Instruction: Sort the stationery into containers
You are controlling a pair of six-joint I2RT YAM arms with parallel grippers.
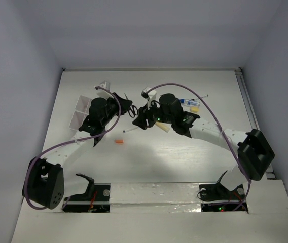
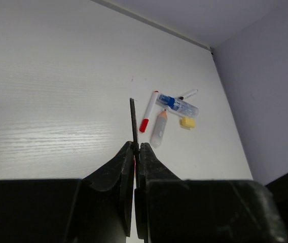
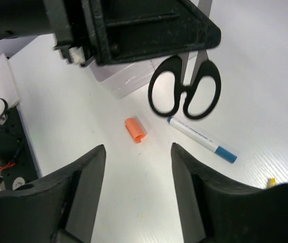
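Observation:
Black-handled scissors (image 3: pixel 184 93) hang in the air with my left gripper shut on their blades; the handles stick out below its fingers in the right wrist view. From the left wrist view they appear edge-on, as a thin dark strip. My right gripper is open, its fingers apart and empty, a short way from the handles. On the table lie an orange piece (image 3: pixel 135 129), a white marker with a blue cap (image 3: pixel 202 139), a red-capped marker (image 2: pixel 149 112), a grey pencil-shaped item (image 2: pixel 159 129), a clear blue-topped bottle (image 2: pixel 179 105) and a yellow block (image 2: pixel 187 122).
A white compartment container (image 1: pixel 76 120) stands at the left, partly covered by my left arm. Both arms meet closely over the middle of the table. The front of the tabletop (image 1: pixel 149 164) is clear.

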